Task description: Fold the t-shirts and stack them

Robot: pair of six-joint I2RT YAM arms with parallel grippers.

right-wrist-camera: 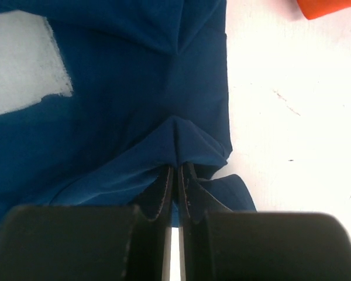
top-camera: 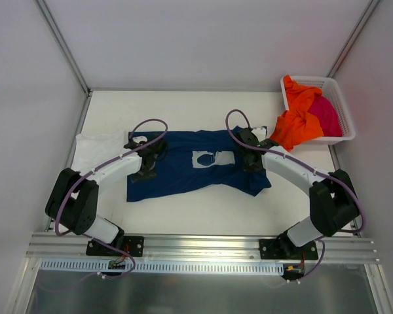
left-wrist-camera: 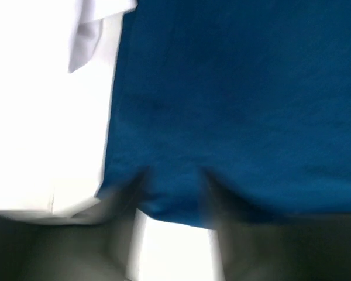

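A navy t-shirt (top-camera: 183, 183) with a white and blue print (top-camera: 213, 158) lies spread across the table. Over its front left part, my left gripper (top-camera: 145, 175) has its fingers (left-wrist-camera: 126, 205) parted. Between them, the left wrist view shows the shirt's front edge and bare table below. On the right side, my right gripper is shut on a bunched fold of the navy cloth (right-wrist-camera: 164, 140). That front right part is drawn toward the far side, and a small flap (right-wrist-camera: 231, 193) hangs beside the fingers.
A white folded cloth (top-camera: 95, 154) lies left of the navy shirt. At the back right stands a white basket (top-camera: 346, 121) with orange (top-camera: 295, 118) and dark pink cloth (top-camera: 324, 116), the orange spilling over its side. Bare table runs along the back and front.
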